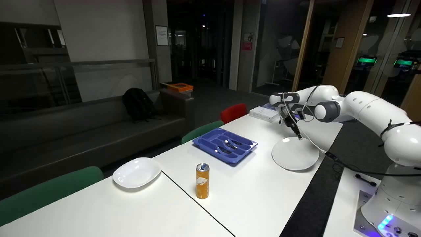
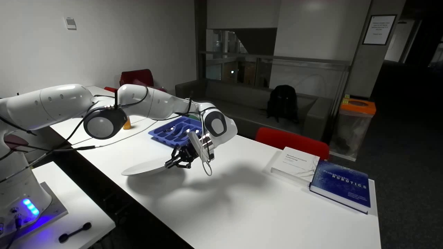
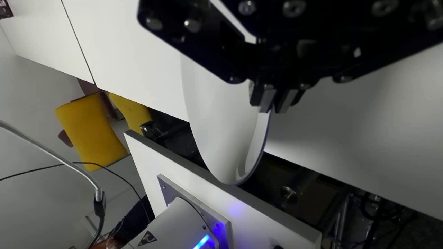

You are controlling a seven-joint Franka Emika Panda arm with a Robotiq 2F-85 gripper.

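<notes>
A round white plate (image 1: 295,154) is gripped at its far rim by my gripper (image 1: 300,137). In exterior view 2 the same plate (image 2: 143,167) tilts above the table with a shadow beneath it, and the gripper (image 2: 168,164) meets its right edge. The wrist view has the gripper shut, the thin rim of the plate (image 3: 224,128) passing between its fingers. Part of the plate is hidden there behind the gripper body.
A blue cutlery tray (image 1: 233,158) holds several utensils. An orange can (image 1: 202,185) and a white bowl (image 1: 136,173) stand farther left. A white book (image 2: 295,164) and a blue book (image 2: 340,182) lie at the table's end. Bare tabletop surrounds the plate.
</notes>
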